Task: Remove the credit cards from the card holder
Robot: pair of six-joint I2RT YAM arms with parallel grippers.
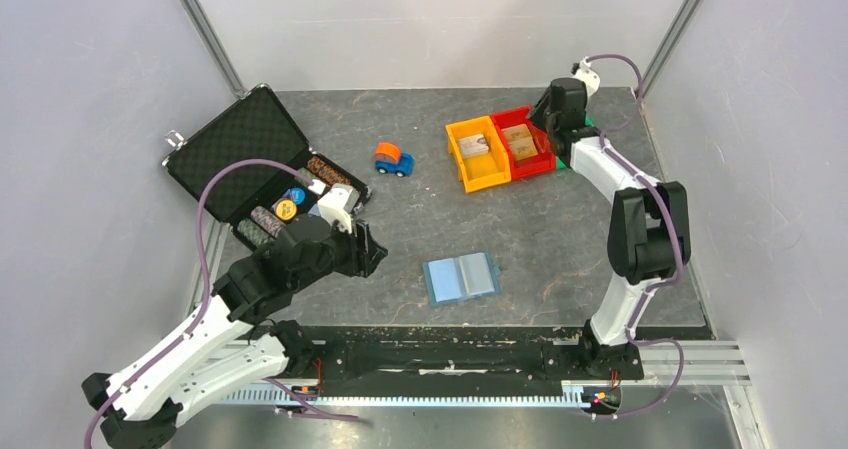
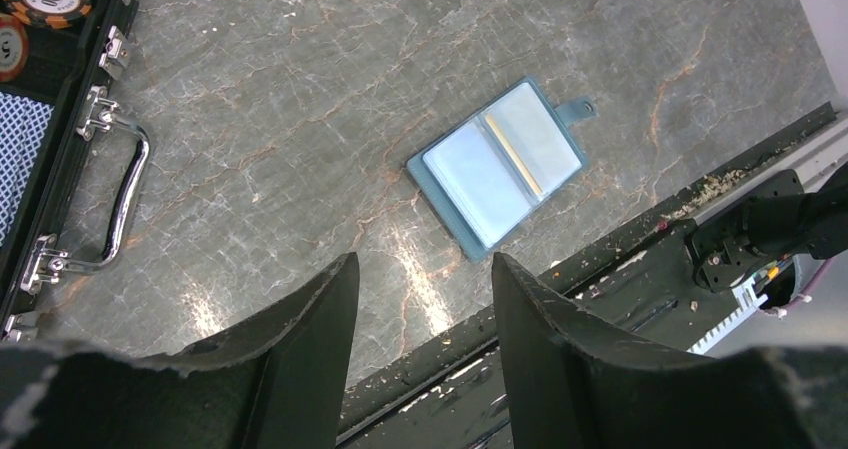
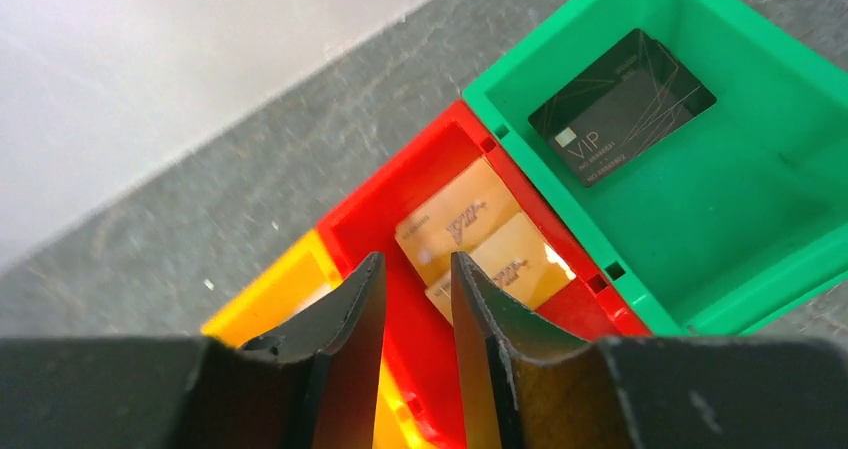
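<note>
The blue card holder (image 2: pixel 443 200) lies unfolded on the table, its two clear pockets facing up and its strap toward the right; a pale strip runs between the pockets. My left gripper hangs open to the left of it, nothing between its fingers. Over the red bin (image 3: pixel 400 309) my right gripper stands open and empty. Two gold cards (image 3: pixel 475 231) lie in that bin, partly overlapping. A black VIP card (image 3: pixel 622 107) rests in the green bin (image 3: pixel 760 199). The yellow bin (image 1: pixel 484 180) holds pale cards (image 1: pixel 473 146).
An open black case (image 1: pixel 240 154) with poker chips stands at the left. A toy car (image 1: pixel 394 160), orange and blue, sits left of the bins. Bare table lies between the holder and the bins.
</note>
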